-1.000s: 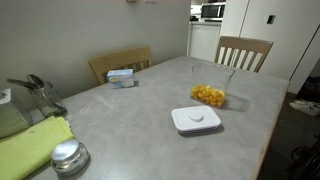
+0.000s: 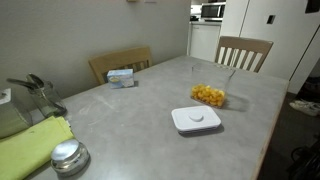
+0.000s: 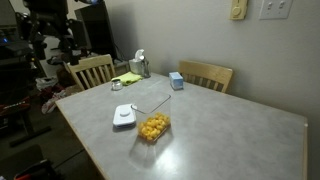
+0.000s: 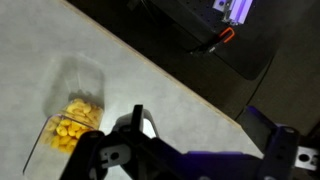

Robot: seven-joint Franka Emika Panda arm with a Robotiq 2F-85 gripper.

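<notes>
A clear plastic container point(image 2: 211, 94) holding yellow-orange pieces stands on the grey table; the pieces point(image 4: 72, 124) also show at the left of the wrist view. Beside it a white lid point(image 2: 196, 119) lies flat, apart from the container. In the wrist view most of the lid point(image 4: 149, 128) is hidden behind one finger. My gripper is open, its dark fingers spread wide with nothing between them. It hangs high near the table's edge, with the arm point(image 3: 70, 42) at the upper left of exterior view 2.
A blue-white box point(image 2: 121, 78) stands at the back of the table. A green cloth point(image 2: 30, 150), a silver-topped jar point(image 2: 70, 157) and a utensil holder point(image 2: 47, 98) occupy the left end. Wooden chairs point(image 3: 205, 77) stand around. Much of the table's middle is bare.
</notes>
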